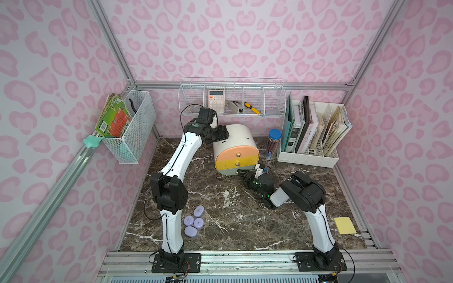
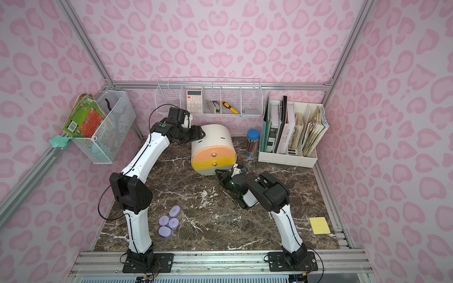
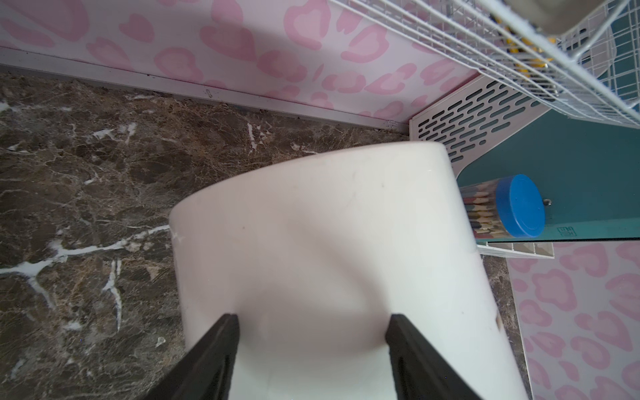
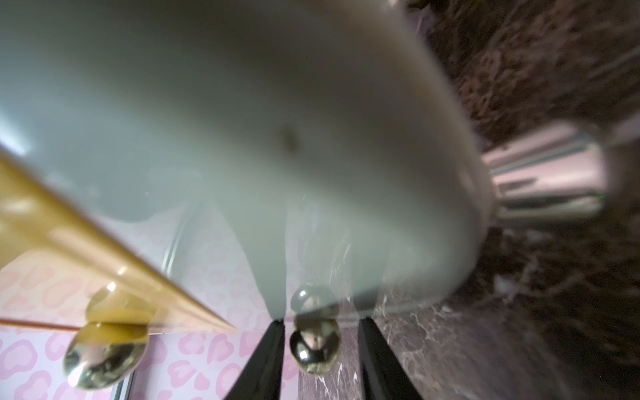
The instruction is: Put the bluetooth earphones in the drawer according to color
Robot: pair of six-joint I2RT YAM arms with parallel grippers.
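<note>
A rounded white cabinet (image 1: 239, 134) stands at the back centre, its orange, yellow and grey-green drawer fronts looking shut. Resting at its upper left side is my left gripper (image 1: 225, 134), open; its fingers (image 3: 214, 353) show against the white top with nothing between them. At the bottom grey-green drawer (image 4: 373, 246) is my right gripper, its fingers parted on either side of the round metal knob (image 4: 315, 343), with gaps visible beside the knob. Several lavender earphone cases (image 1: 198, 223) lie on the table near the left arm's base.
A jar of pencils with a blue lid (image 1: 274, 141) stands right of the cabinet, beside a white file rack (image 1: 306, 160). A wire shelf (image 1: 269, 101) hangs behind. A yellow pad (image 1: 345, 225) lies at the right. The front middle table is clear.
</note>
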